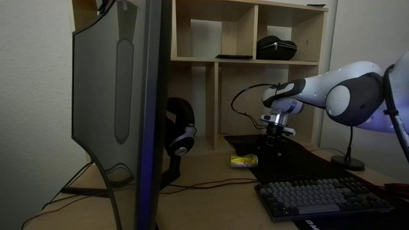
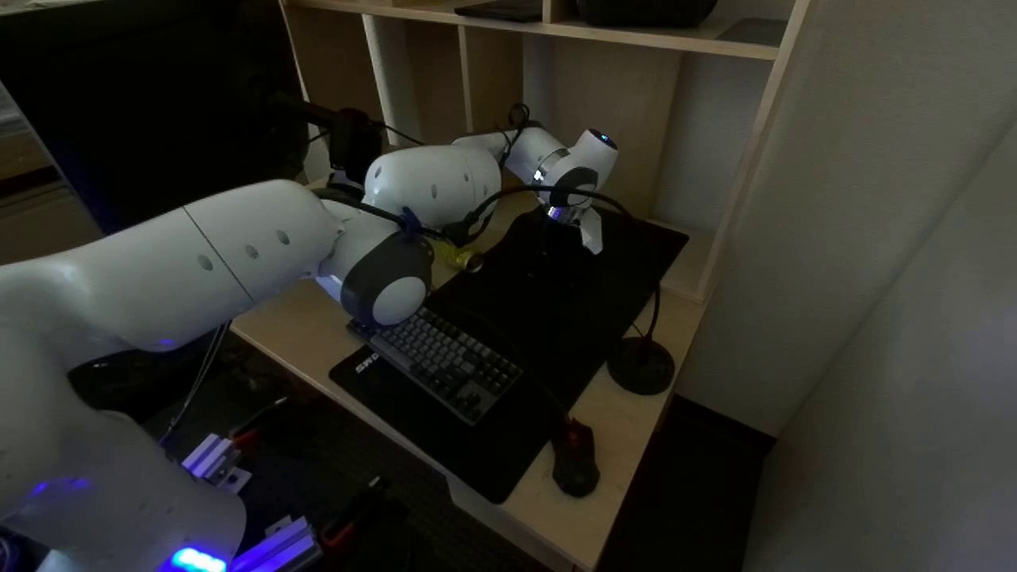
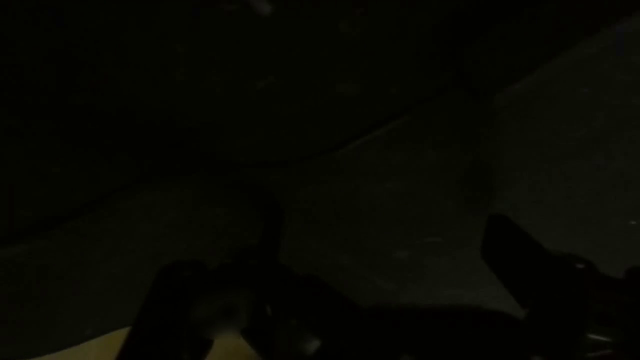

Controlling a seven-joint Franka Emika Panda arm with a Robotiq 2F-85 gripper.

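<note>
A yellow can (image 1: 243, 160) lies on its side on the desk, at the left edge of the black desk mat (image 1: 280, 166). In the second exterior view the arm partly covers the can (image 2: 467, 258). My gripper (image 1: 271, 150) points down over the mat, to the right of the can and apart from it. The wrist view is very dark: the finger (image 3: 519, 258) on the right stands well away from the dark shape on the left, so the gripper is open. Only the mat (image 3: 372, 228) shows between them, with no object there.
A keyboard (image 1: 322, 195) lies on the mat's front part, with a mouse (image 2: 574, 457) near the desk edge. The round black stand (image 2: 640, 364) is at the right. Headphones (image 1: 181, 128) and the monitor (image 1: 107, 88) rise at the left. Shelves (image 1: 234, 60) close off the back.
</note>
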